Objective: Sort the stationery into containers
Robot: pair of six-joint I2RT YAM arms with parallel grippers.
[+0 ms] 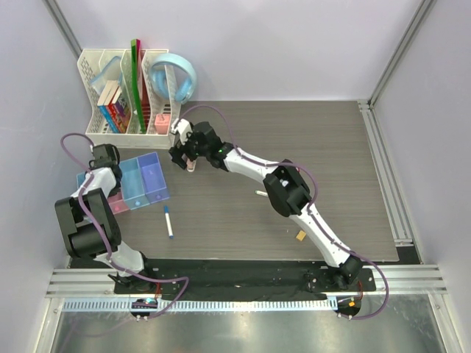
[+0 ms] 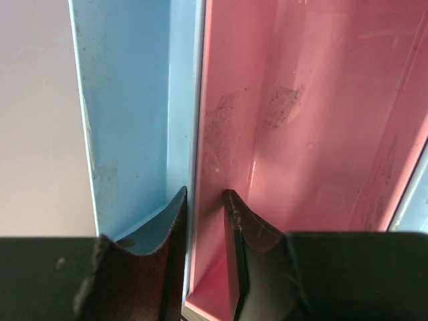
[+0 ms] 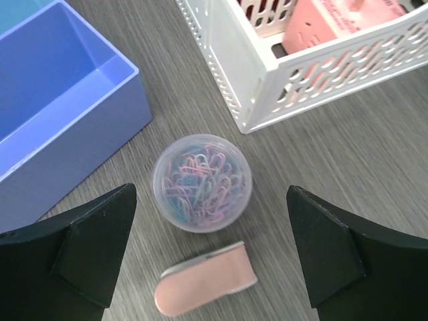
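The divided organizer, with blue, pink and purple compartments, stands at the left in the top view; its purple section [image 1: 153, 179] faces the table's middle. My left gripper is shut on the wall between the pink compartment [image 2: 314, 127] and an outer blue one [image 2: 127, 100]. Both of those look empty. My right gripper is open above a round clear tub of paper clips [image 3: 202, 184], which sits between its fingers in the wrist view but is not gripped. Just nearer lies a pink stapler [image 3: 206, 279]. In the top view the right gripper hides the tub.
A white rack [image 1: 110, 136] with books, headphones [image 1: 174, 77] and a pink box [image 1: 162, 123] stands behind. On the table lie a blue-capped marker [image 1: 168, 222], a white pen [image 1: 262, 193] and a yellow block [image 1: 301, 235]. The right side is clear.
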